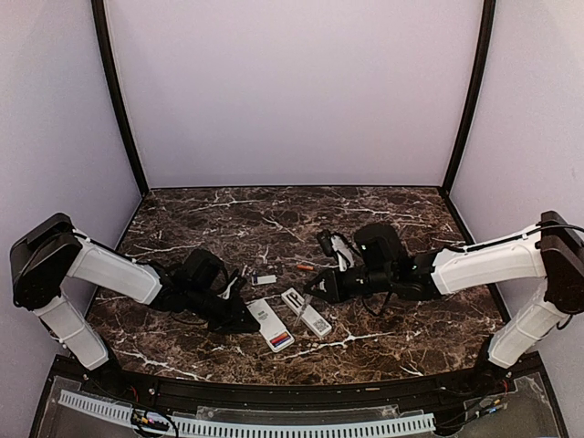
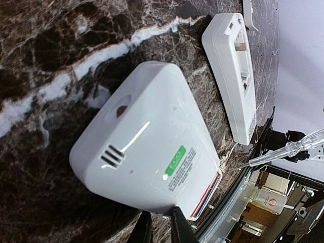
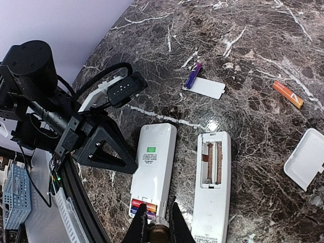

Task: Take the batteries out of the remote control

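A white remote (image 1: 271, 326) lies on the dark marble table with its battery bay uncovered; an orange battery (image 3: 144, 204) and a purple one (image 3: 148, 213) sit in its lower end. At its left long edge, my left gripper is shut on this remote. My right gripper is shut on a screwdriver (image 2: 291, 149) with a clear handle. Its thin shaft points down toward the gap between the two remotes, and whether the tip touches anything cannot be told. The second white remote (image 3: 211, 197), its bay empty, lies to the right.
Behind the remotes lie a loose purple battery (image 3: 193, 75) touching a small white cover (image 3: 208, 88), and an orange battery (image 3: 288, 94). A larger white cover (image 3: 305, 158) rests farther right. The back of the table is clear.
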